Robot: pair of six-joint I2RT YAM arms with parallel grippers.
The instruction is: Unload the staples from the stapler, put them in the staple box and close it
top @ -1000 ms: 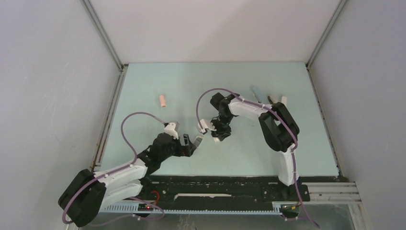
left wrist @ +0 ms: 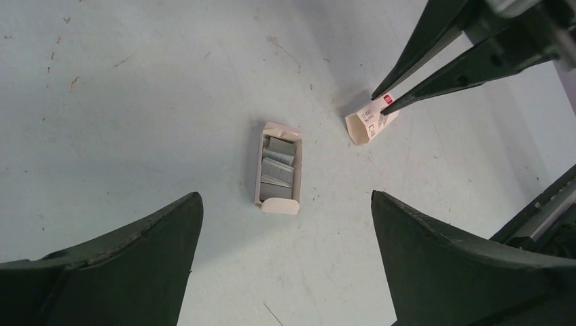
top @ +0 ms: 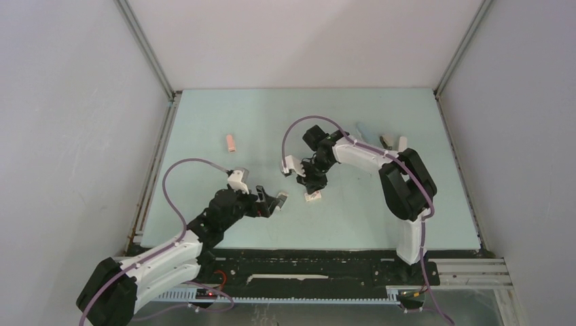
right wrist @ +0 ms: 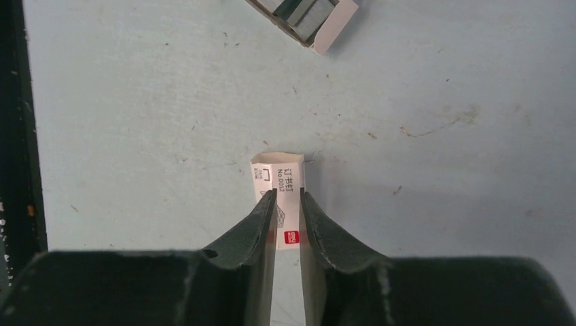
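Note:
A small pinkish-white tray [left wrist: 280,206] holding several strips of grey staples lies on the table, centred between the widely open fingers of my left gripper in the left wrist view. Nothing is held there. Beside the tray lies a white printed box sleeve [right wrist: 292,176] with one end open. My right gripper is over that sleeve, its narrow fingertips slightly apart and the sleeve showing between and below them; it is not clamped. A blue object [top: 365,131], perhaps the stapler, lies at the back right in the top view.
Beyond the right arm are a pale block [top: 403,143] and a dark-and-tan item [top: 387,141]. A small pink box [top: 231,142] sits at the back left. The table's centre back and front right are clear.
My right gripper has shifted a little relative to the sleeve, and more of the sleeve shows below it in the top view. The left arm has edged slightly left.

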